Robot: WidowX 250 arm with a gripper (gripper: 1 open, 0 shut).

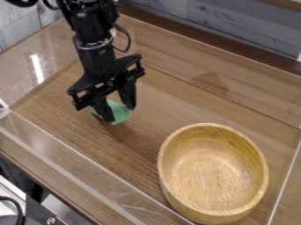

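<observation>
The black robot arm reaches down from the top left, and its gripper (109,104) is low over the wooden table, left of centre. Between and behind its fingers sits a small green object (114,113), partly covered by them. Whether the fingers grip it or merely surround it I cannot tell.
A large cream-yellow oval bowl (212,171) fills the lower right. The table (200,70) is clear behind the bowl and across the middle. A grey wall runs along the top right, and dark cables lie at the lower left edge.
</observation>
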